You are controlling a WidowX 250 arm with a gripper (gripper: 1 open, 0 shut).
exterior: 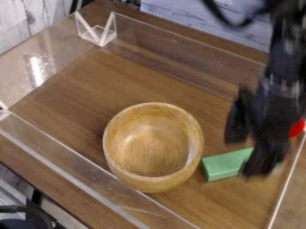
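My gripper (259, 134), dark and motion-blurred, hangs low at the right over a green block (223, 166), whose left end shows beside a round wooden bowl (125, 161). The gripper's fingers look apart, with nothing clearly between them. A red object (296, 128) is mostly hidden behind the arm at the right edge.
The wooden tabletop (96, 89) is clear to the left of and behind the bowl. Clear walls edge the tabletop, with a clear plastic piece (98, 32) at the back left.
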